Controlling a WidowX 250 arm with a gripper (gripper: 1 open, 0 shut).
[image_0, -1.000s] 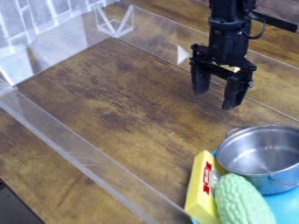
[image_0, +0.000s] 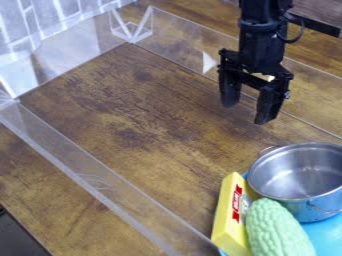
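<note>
My black gripper (image_0: 251, 98) hangs low over the wooden surface at the upper right, open, with its two fingers apart. Nothing shows between the fingers. A small pale yellow patch shows behind the gripper body; I cannot tell what it is.
A steel pot (image_0: 301, 205), a yellow box with a red label (image_0: 227, 225) and a green textured object (image_0: 278, 230) stand on a blue surface at lower right. Clear plastic walls edge the wooden floor (image_0: 127, 125). Its middle and left are clear.
</note>
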